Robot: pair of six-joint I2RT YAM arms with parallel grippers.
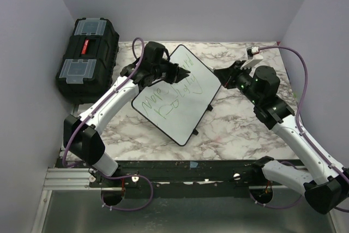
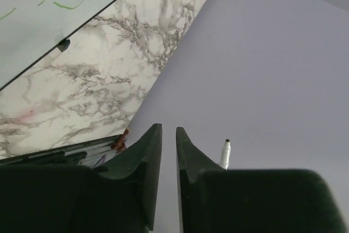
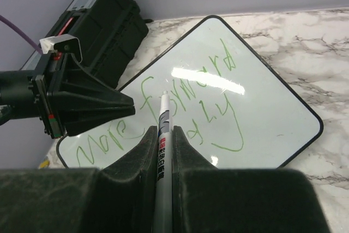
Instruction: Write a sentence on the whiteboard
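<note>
The whiteboard [image 1: 173,113] lies tilted on the marble table, covered in green handwritten words, also seen in the right wrist view [image 3: 262,124]. My right gripper [image 1: 221,77] is right of the board, shut on a white marker [image 3: 163,151] whose light tip points up toward the board. My left gripper [image 1: 182,76] hangs over the board's upper part, fingers slightly parted with nothing seen between them; in the left wrist view it [image 2: 169,129] is beside the board's edge.
A black toolbox [image 1: 87,64] stands at the back left. Grey walls enclose the table on the back and sides. Bare marble [image 1: 251,129] is clear right of the board.
</note>
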